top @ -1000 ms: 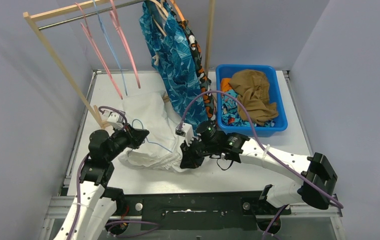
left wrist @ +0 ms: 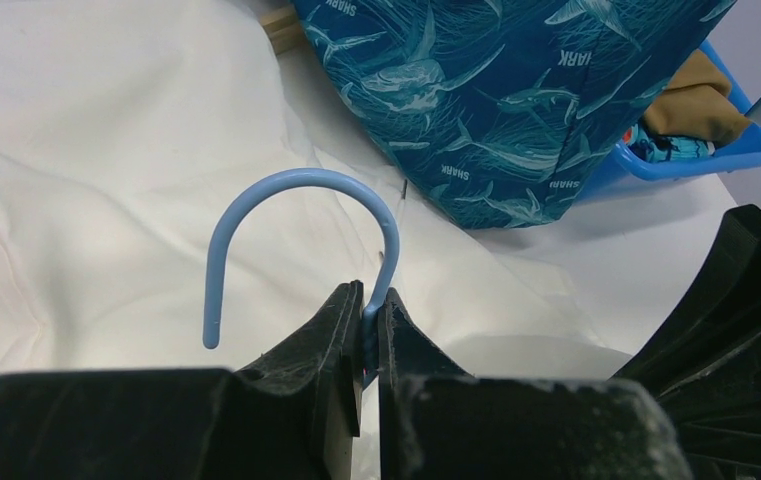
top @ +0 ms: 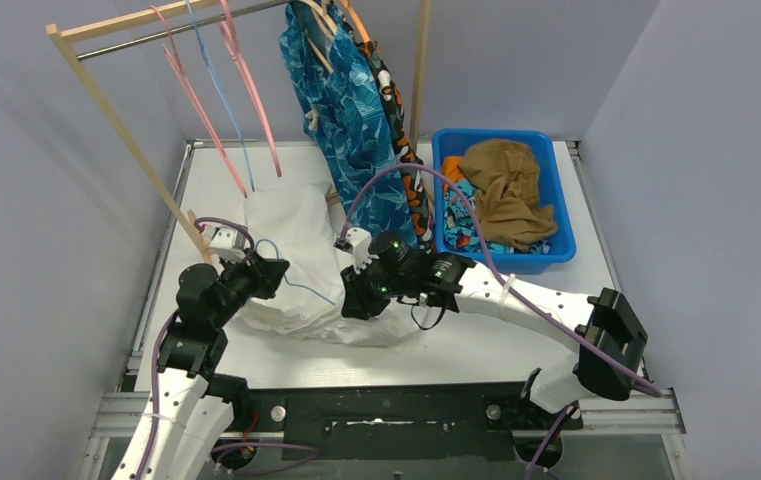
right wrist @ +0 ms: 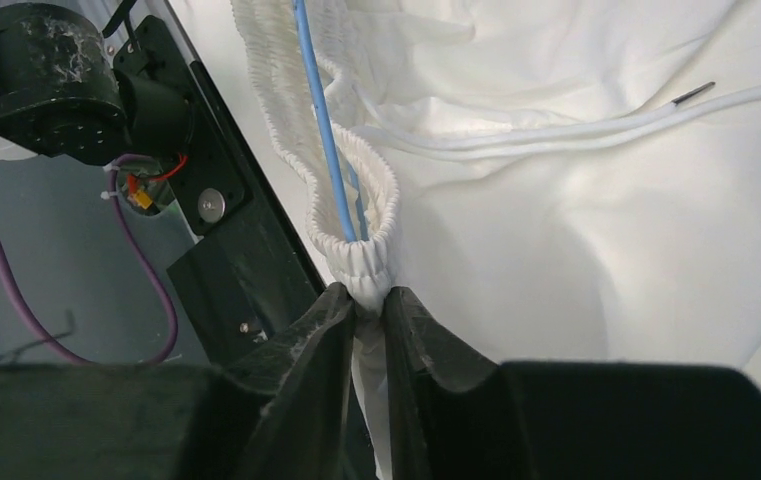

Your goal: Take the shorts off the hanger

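White shorts [top: 291, 235] are spread over the table, their gathered waistband [right wrist: 286, 120] showing in the right wrist view. The blue hanger [left wrist: 301, 178] has its hook standing up from my left gripper, which is shut on it. One end of the hanger goes inside the waistband, seen in the right wrist view. Just below that end, my right gripper has the bunched white waistband between its fingertips; the fingers stand close on the cloth, though how firmly I cannot tell.
Blue patterned shorts [top: 356, 130] hang from the rack at the back, beside empty pink hangers [top: 249, 85]. To the right a blue bin [top: 563, 225] holds loosely piled clothes. Bare table [top: 501, 325] lies at the front right.
My right gripper has shifted left and toward the back, over the shorts' front right part. The left gripper and the hanger have moved slightly left.
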